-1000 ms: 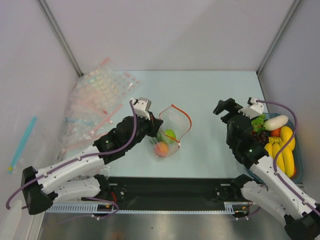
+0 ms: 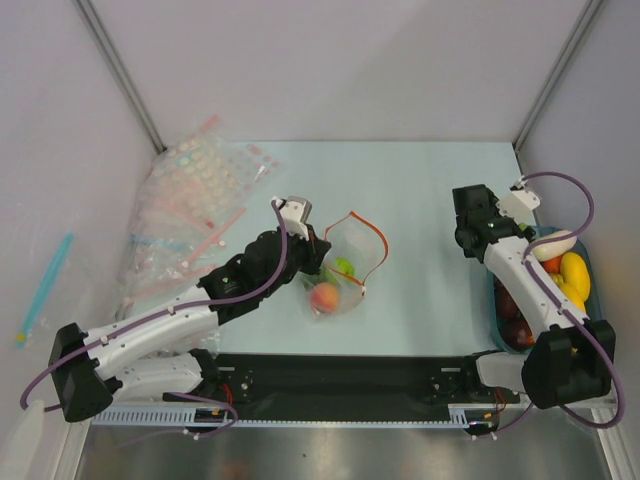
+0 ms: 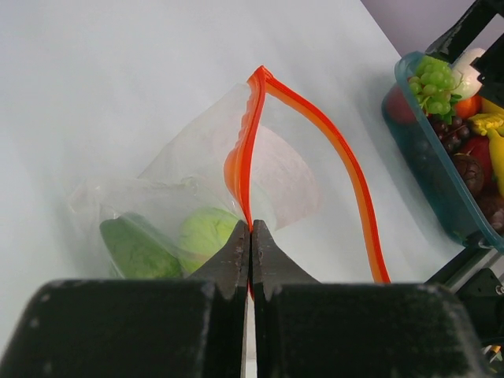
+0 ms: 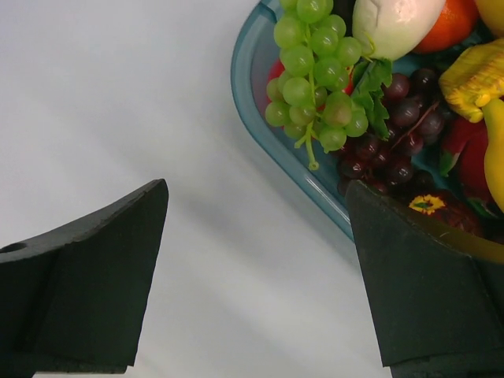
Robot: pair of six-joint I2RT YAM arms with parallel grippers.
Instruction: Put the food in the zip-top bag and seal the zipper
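The clear zip top bag (image 2: 347,243) lies mid-table with its orange-rimmed mouth spread open. Through its film I see a peach (image 2: 324,296), a green round item (image 3: 206,235) and a dark green item (image 3: 140,248). My left gripper is shut on the bag's orange rim (image 3: 246,157) at one side of the mouth. Over the left edge of the food basket (image 4: 268,134), my right gripper stands open. A bunch of green grapes (image 4: 315,75) hangs at the basket's edge, beyond the right fingertips; nothing is between the fingers.
Bananas (image 2: 574,277), a white egg-shaped item (image 4: 394,24), red grapes (image 4: 405,110) and other food fill the basket. Several clear bags (image 2: 190,190) lie at the left. Bare table separates the bag from the basket.
My right arm has swung further back and right, its gripper moving from the table beside the basket to the basket's edge. The left gripper and bag shifted slightly right.
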